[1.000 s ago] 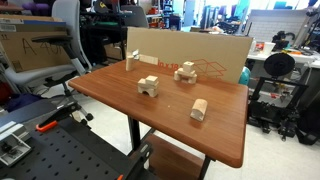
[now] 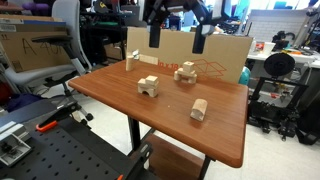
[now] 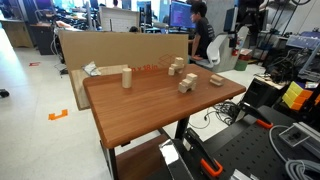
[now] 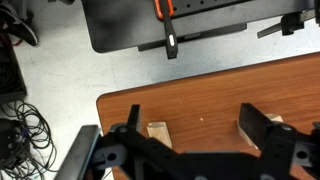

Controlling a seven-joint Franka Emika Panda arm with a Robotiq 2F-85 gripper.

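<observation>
My gripper (image 2: pixel 177 40) hangs open above the table in exterior view 1, its two dark fingers wide apart and nothing between them. Well below it, on the brown tabletop (image 2: pixel 160 104), sits a small stack of pale wooden blocks (image 2: pixel 148 87). A second wooden stack (image 2: pixel 185 73) is farther back. Toward the near right lies a rounded wooden block (image 2: pixel 199 110), and a thin wooden piece (image 2: pixel 129 64) is at the far left. Looking down in the wrist view, a pale block (image 4: pixel 158 133) shows between the fingers and another wooden piece (image 4: pixel 247 136) is partly hidden by the right finger.
A cardboard panel (image 2: pixel 220 55) stands along the table's back edge. A dark bench (image 2: pixel 70 150) with cables and tools lies in front, with a gap to the table. Bare tabletop surrounds the wooden pieces. A person (image 3: pixel 201 35) sits in the background.
The wooden pieces on the table have not moved.
</observation>
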